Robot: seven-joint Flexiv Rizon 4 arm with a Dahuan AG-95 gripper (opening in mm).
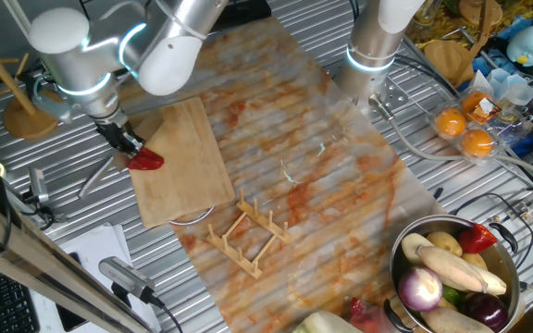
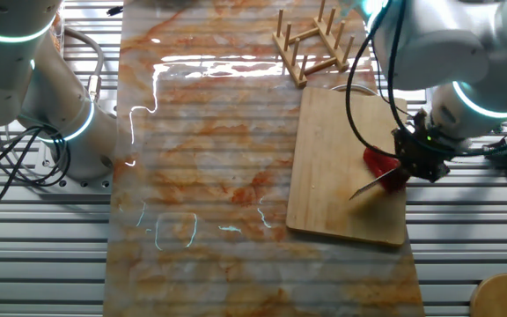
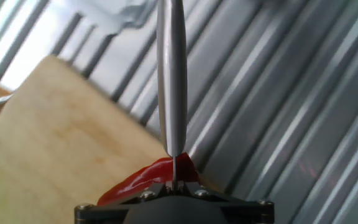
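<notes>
A knife runs through my gripper, which is shut on the thin blade close to its grey metal handle point(image 3: 172, 81). In exterior view 2 the blade point(image 2: 372, 186) slants out over the wooden cutting board point(image 2: 328, 167), tip toward the lower left. A glossy red pepper point(image 1: 146, 160) is right beside the gripper point(image 1: 135, 148) at the board's edge. In the wrist view the pepper point(image 3: 151, 177) shows behind the blade, partly hidden by the fingers. Whether it rests on the board or clings to the blade, I cannot tell.
A wooden peg rack point(image 1: 248, 239) stands on the marbled sheet beside the board. At the lower right is a metal pot point(image 1: 398, 268) filled with vegetables. A grey device point(image 1: 126, 276) lies near the left edge. Most of the marbled sheet point(image 1: 294, 139) is clear.
</notes>
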